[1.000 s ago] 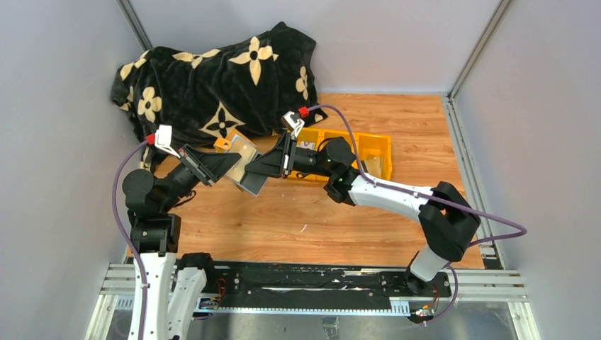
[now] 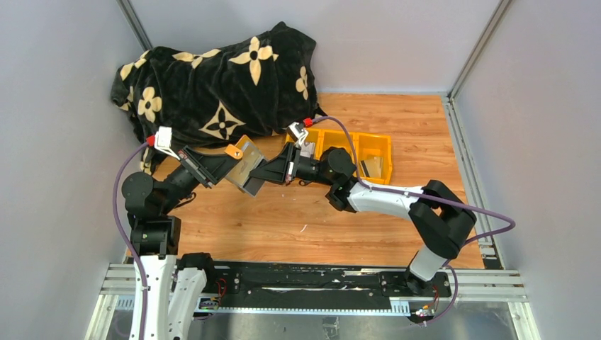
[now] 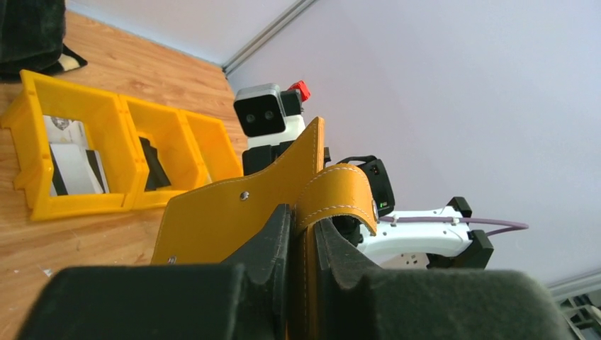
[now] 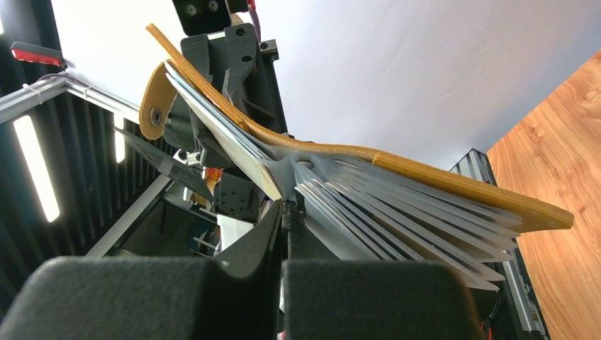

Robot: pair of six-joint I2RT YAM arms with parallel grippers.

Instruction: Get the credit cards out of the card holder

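Note:
The tan card holder [image 2: 244, 163] [image 3: 237, 205] is held upright-ish between the two grippers at centre left. My left gripper [image 2: 227, 161] has its fingers on either side of the holder near its strap. In the right wrist view the holder's clear sleeves [image 4: 411, 219] fan out below its tan cover, with a pale layer on the other side. My right gripper [image 2: 259, 172] is shut with its tips at the sleeves near the middle; nothing clearly shows between its fingers.
A yellow three-compartment bin [image 2: 385, 149] [image 3: 78, 212] stands behind the right arm, holding card-like items. A black patterned cloth [image 2: 212, 85] lies at the back left. The front of the wooden table [image 2: 333, 241] is clear.
The right gripper and arm have shifted slightly, the gripper toward the front and right in the top view. The holder's upper part has moved slightly right; the left arm is nearly still.

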